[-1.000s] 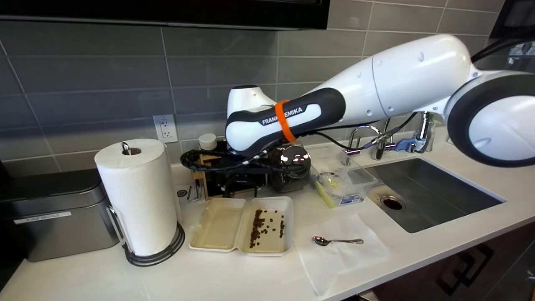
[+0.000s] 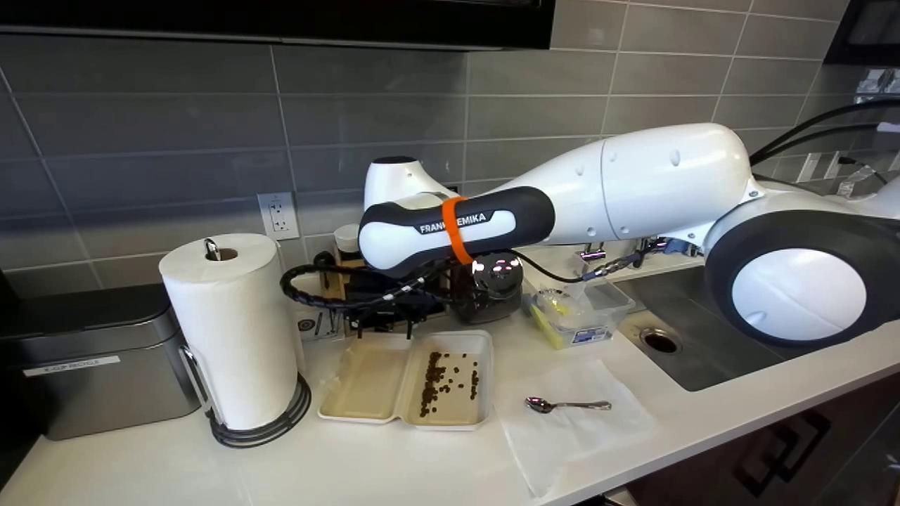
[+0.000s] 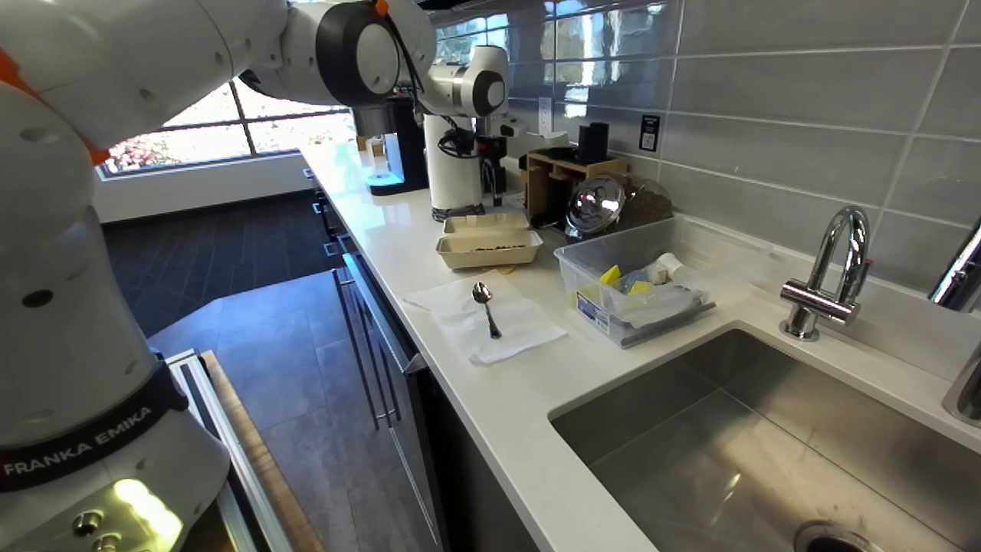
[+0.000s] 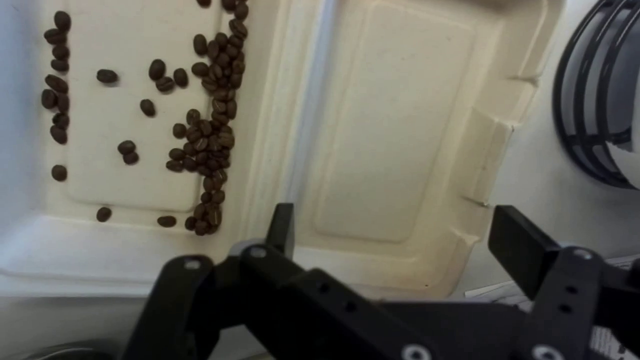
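A beige clamshell container (image 2: 401, 407) lies open on the counter. Dark coffee beans (image 2: 430, 384) are scattered in one half, mostly along its hinge side; the other half is empty. My gripper is open, its two fingers wide apart with nothing between them. In the wrist view it reaches over the edge of the container's empty half. From the first exterior view, the fingers (image 2: 360, 327) hang by the back edge of that half; whether they touch it I cannot tell. A metal spoon (image 3: 485, 307) rests on a white sheet (image 3: 451, 317).
Left of the container stands a paper towel roll (image 2: 232, 337) on a black wire stand. A clear plastic bin (image 3: 598, 299) holds assorted items beside the sink (image 3: 736, 441). Behind the arm sits a glass jar with a shiny metal lid (image 3: 595, 204). The front left counter is clear.
The arm has shifted left and lower, bringing the gripper closer to the back edge of the container's empty half. The container, beans and spoon have stayed put.
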